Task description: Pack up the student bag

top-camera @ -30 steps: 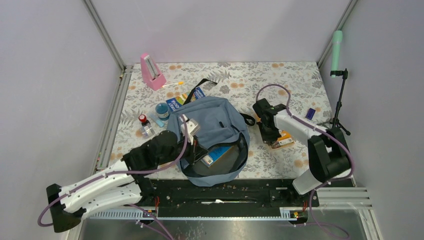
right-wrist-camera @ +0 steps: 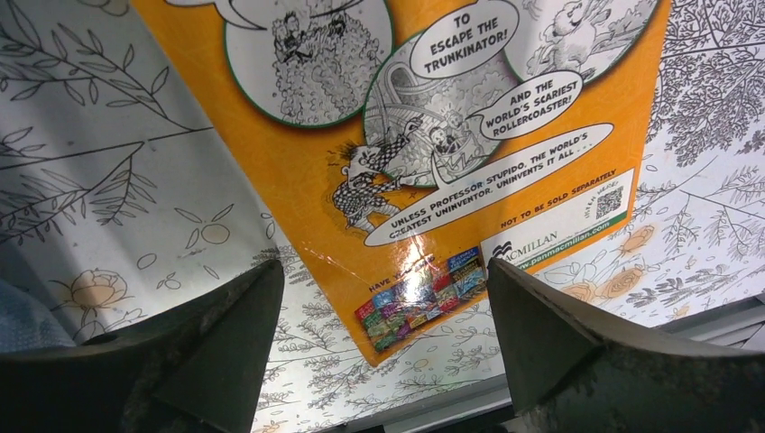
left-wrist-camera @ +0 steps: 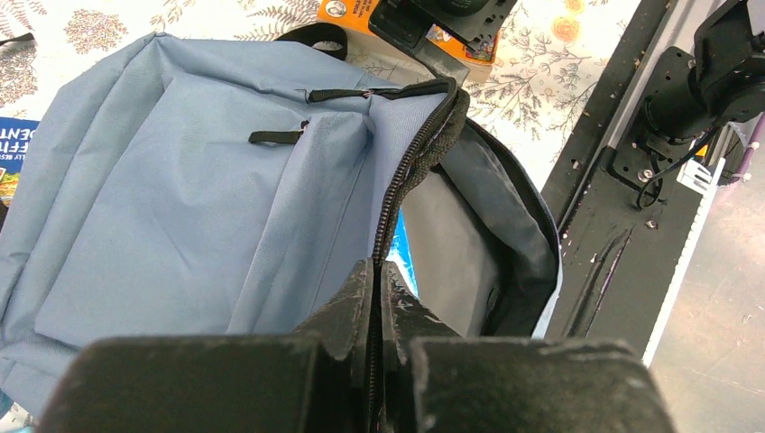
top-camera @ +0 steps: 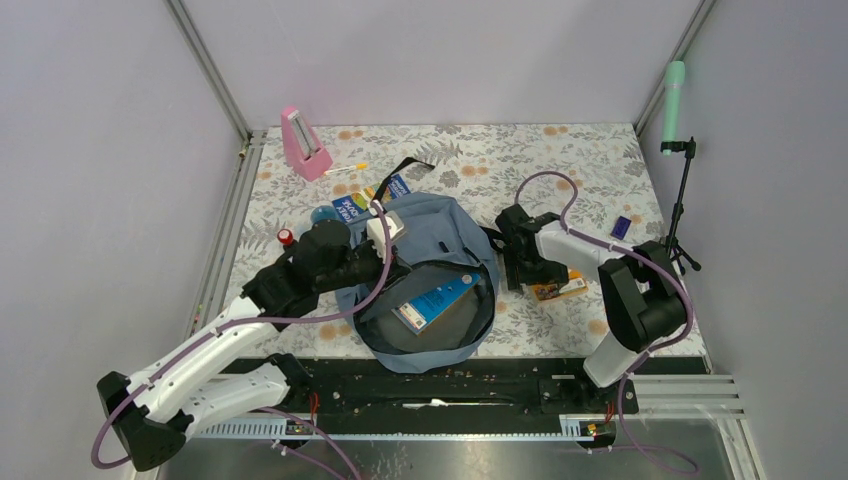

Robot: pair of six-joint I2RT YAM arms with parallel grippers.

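Note:
The blue-grey backpack (top-camera: 440,225) lies on the table with its main opening facing the near edge. A blue book (top-camera: 437,302) is partly inside it. My left gripper is shut on the zippered edge of the opening (left-wrist-camera: 424,144), which runs between its fingers and is held up off the book. Over an orange book (right-wrist-camera: 397,207) lying flat on the table to the bag's right, my right gripper stands open. Its fingers are spread on both sides of the book's near corner, holding nothing. From above, the right arm covers much of that book.
Behind the bag lies another blue book (top-camera: 352,206) under a strap. A red-capped bottle (top-camera: 286,238) stands left, partly hidden by the left arm. A pink metronome (top-camera: 304,146) is at the back left, a small dark blue item (top-camera: 621,228) at the right. The back right is clear.
My left gripper has raised the bag's edge and drawn it back, so more of the inner blue book shows. The right arm has shifted slightly around the orange book, now a bit toward the bag.

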